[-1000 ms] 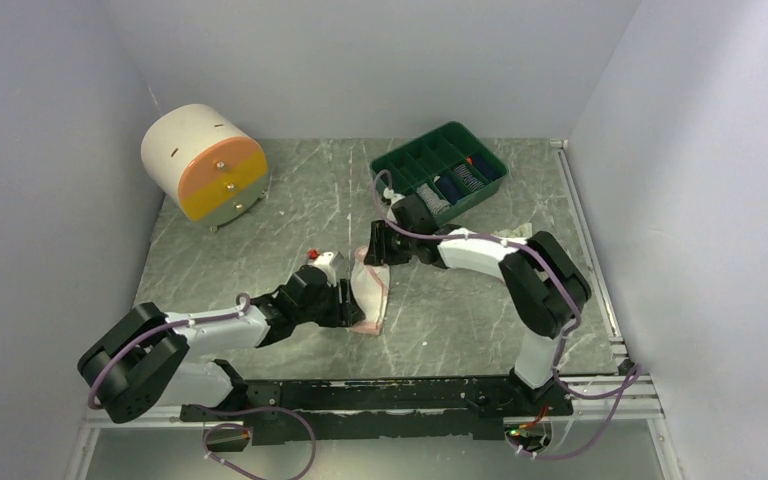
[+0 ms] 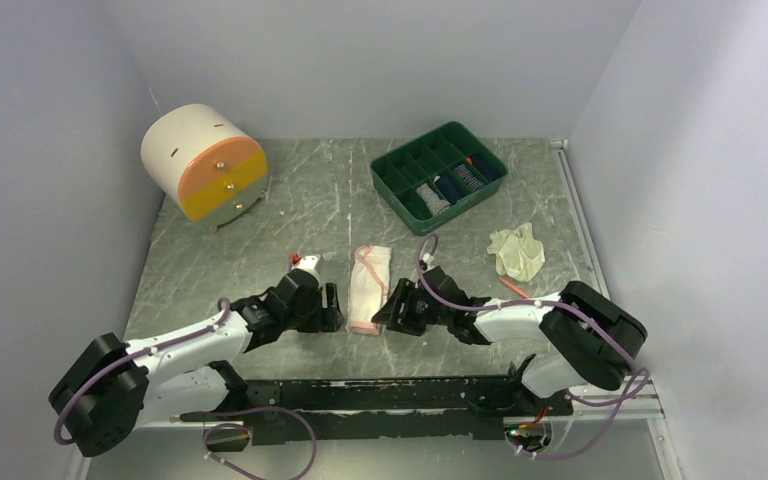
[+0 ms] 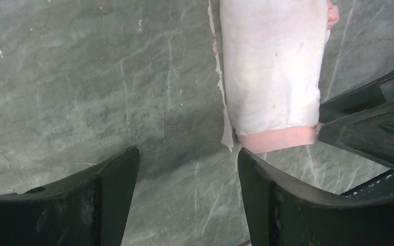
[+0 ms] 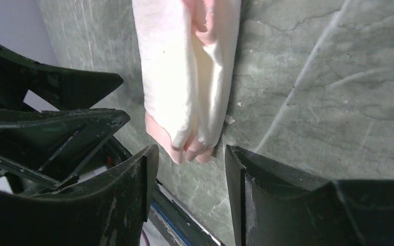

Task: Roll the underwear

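The white underwear with pink bands point(image 2: 368, 280) lies folded into a long strip on the table, its pink-edged end toward the front. Just left of that end, my left gripper point(image 2: 329, 310) stands open with nothing between its fingers; in the left wrist view the strip point(image 3: 272, 72) lies beyond its right finger. My right gripper point(image 2: 395, 308) is low at the strip's right side near the front end, part open. In the right wrist view its fingers point at the pink end point(image 4: 161, 130), with nothing visibly gripped.
A green divided box point(image 2: 400, 185) with rolled items stands at the back. A cylindrical drawer unit point(image 2: 180, 150) is at the back left, and a pale cloth point(image 2: 516, 250) with an orange item lies at the right. The table between is mostly clear.
My right gripper has come from the strip's far end toward the front and beside its near end. My left gripper has drawn slightly left, away from the underwear.
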